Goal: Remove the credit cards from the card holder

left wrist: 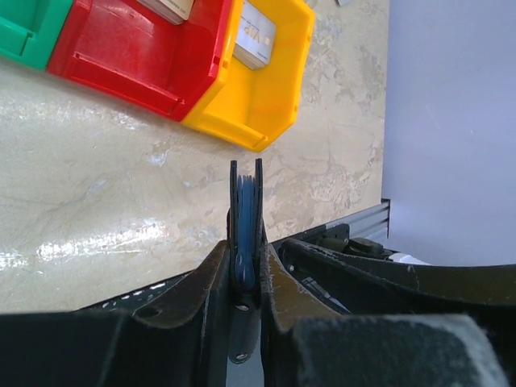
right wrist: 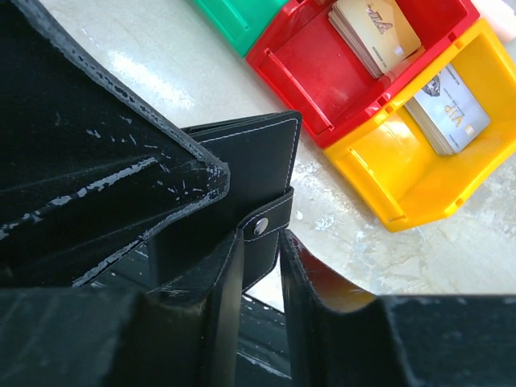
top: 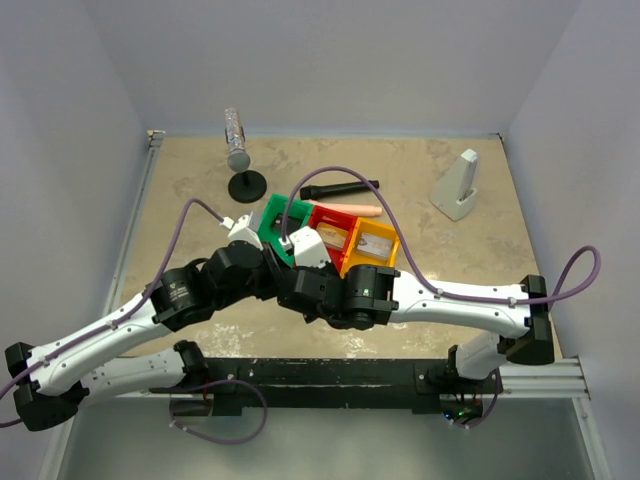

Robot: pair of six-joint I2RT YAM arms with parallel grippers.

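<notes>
A black leather card holder [right wrist: 242, 161] with a snap strap hangs upright over the table. My left gripper is shut on it; in the left wrist view only a thin edge shows between the fingers. My right gripper is beside the holder's strap [right wrist: 266, 211] in the right wrist view, its fingertips a little apart; whether they touch it is unclear. In the top view both grippers meet over the front of the bins, hidden by the arms. Whether cards are inside the holder cannot be seen.
Red [right wrist: 314, 64], yellow [right wrist: 411, 185] and green [right wrist: 238, 20] bins stand behind, red and yellow holding card stacks. A microphone [top: 340, 190], a stand [top: 246, 185] and a white object [top: 455, 195] are at the back. The right side of the table is clear except for the white object.
</notes>
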